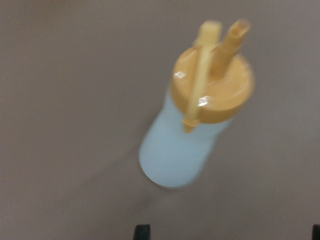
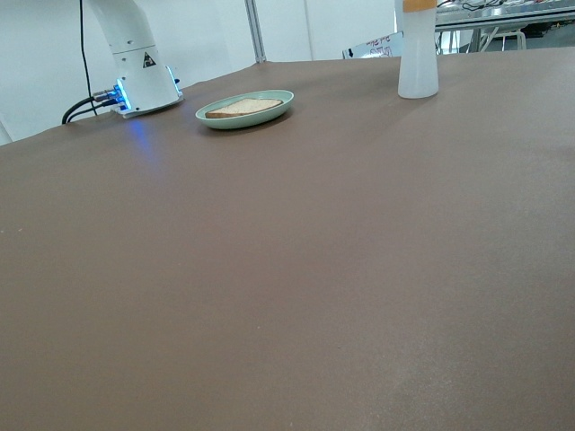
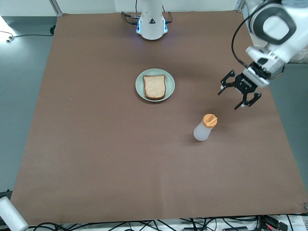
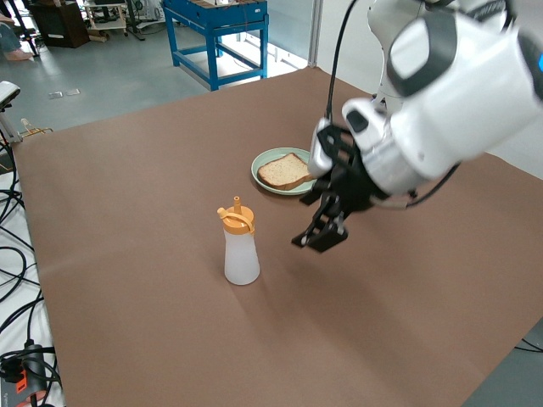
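Observation:
A squeeze bottle (image 3: 203, 130) with an orange spouted lid and translucent body stands upright on the brown table, also seen in the right view (image 4: 241, 254) and wrist view (image 1: 175, 155). My gripper (image 3: 239, 96) hangs above the table, up and to the right of the bottle in the left view, its fingers open and apart from it. In the wrist view only the two dark fingertips show at the bottom edge, far apart. A slice of bread (image 3: 154, 86) lies on a pale green plate (image 3: 141, 82) behind the bottle.
A white robot base (image 3: 151, 26) stands at the back of the table (image 3: 96, 144). Cables run along the near edge. The front and left parts of the table are clear.

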